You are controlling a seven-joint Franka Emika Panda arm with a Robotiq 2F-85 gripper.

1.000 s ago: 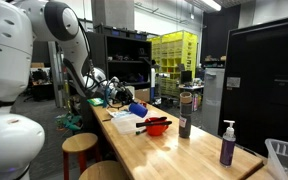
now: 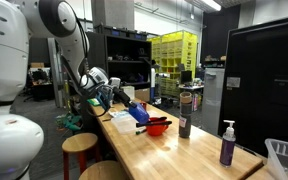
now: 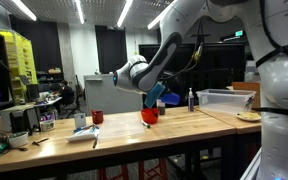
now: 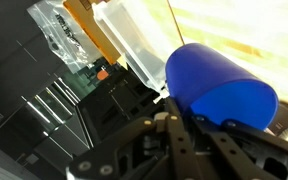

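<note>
A blue cup (image 4: 224, 88) is held in my gripper, which is shut on its wall in the wrist view. In exterior view 1 the blue cup (image 2: 138, 113) hangs steeply tilted, its lower end close to the red bowl (image 2: 159, 128). Exterior view 2 has the cup (image 3: 152, 98) just above the red bowl (image 3: 150, 116). Whether cup and bowl touch, I cannot tell. What the cup or bowl contains does not show clearly.
Right of the bowl stands a dark bottle (image 2: 185, 122); a purple pump bottle (image 2: 228, 144) and a clear bin (image 2: 284, 155) are farther right. A white tray (image 3: 85, 133) lies on the table. The near wooden tabletop (image 2: 174, 158) is clear.
The blue cup has turned back towards upright, its lower end dropping towards the red bowl, and my wrist has turned with it. The bowl and bottles have stayed in place.
</note>
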